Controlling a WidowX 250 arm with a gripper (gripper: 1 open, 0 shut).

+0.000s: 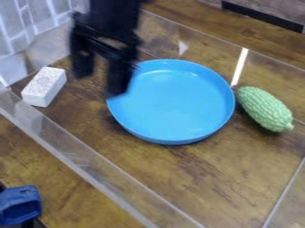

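My black gripper (100,64) is motion-blurred over the upper left of a blue round plate (169,105), its fingers apart and open, with nothing visible between them. A white rectangular block (45,86) lies on the wooden table left of the plate. A green bumpy vegetable, like a bitter melon (265,109) lies just right of the plate.
A blue object (17,204) sits at the lower left edge. Clear strips or walls border the wooden work area (179,183). The front middle of the table is free, and a white thin strip stands behind the vegetable.
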